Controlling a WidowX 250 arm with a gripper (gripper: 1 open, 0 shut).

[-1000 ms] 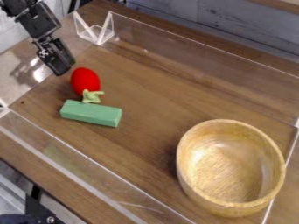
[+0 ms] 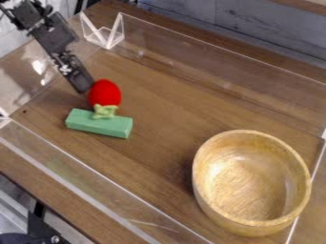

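A red strawberry-like toy (image 2: 105, 93) with a pale green top rests just behind a green rectangular block (image 2: 98, 123) on the left of the wooden surface. My dark gripper (image 2: 82, 84) reaches down from the upper left to the red toy's left side, very close to or touching it. Its fingertips look shut, with nothing visible between them.
A large wooden bowl (image 2: 251, 181) stands at the lower right. Clear plastic walls edge the surface, with a small wire-like holder (image 2: 103, 30) at the upper left. The middle and upper right are clear.
My gripper has moved down and to the right, against the red toy. The toy has shifted right, and its green top now sits closer to the block.
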